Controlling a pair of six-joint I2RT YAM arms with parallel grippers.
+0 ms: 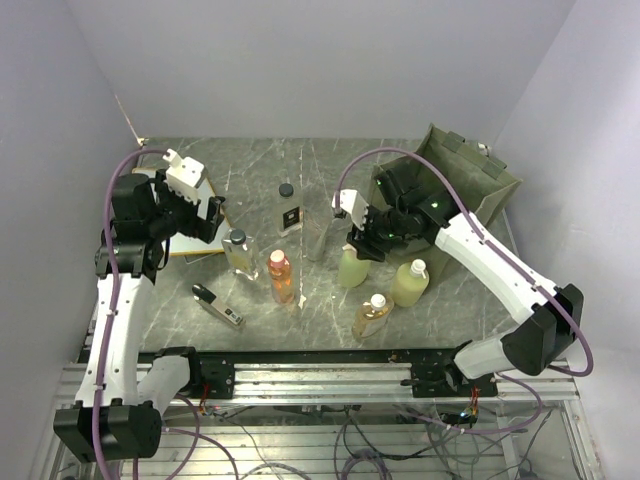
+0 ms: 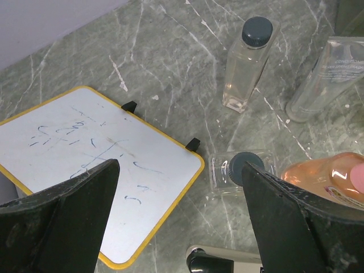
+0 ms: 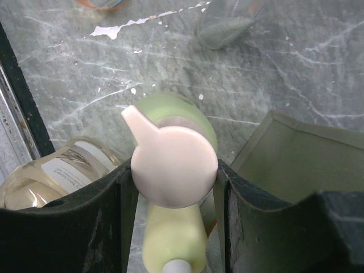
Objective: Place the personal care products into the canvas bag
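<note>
My right gripper (image 1: 362, 240) is shut on the pink pump cap of a pale green bottle (image 1: 352, 268); in the right wrist view the cap (image 3: 173, 168) fills the space between the fingers. A second green bottle (image 1: 408, 288) and an amber bottle (image 1: 372, 316) stand nearby. An orange bottle (image 1: 282, 282), clear bottles (image 1: 241, 256) (image 2: 243, 79) and a clear tube (image 2: 321, 85) stand mid-table. A dark-and-silver item (image 1: 217, 306) lies at front left. The olive canvas bag (image 1: 488, 185) stands open at back right. My left gripper (image 1: 212, 220) hangs open and empty over the whiteboard.
The whiteboard (image 2: 142, 199) with yellow edge lies at back left. Grey walls enclose the table (image 1: 340, 170); its front edge is a dark strip with metal rails beyond. Bare surface shows at the back middle and front left.
</note>
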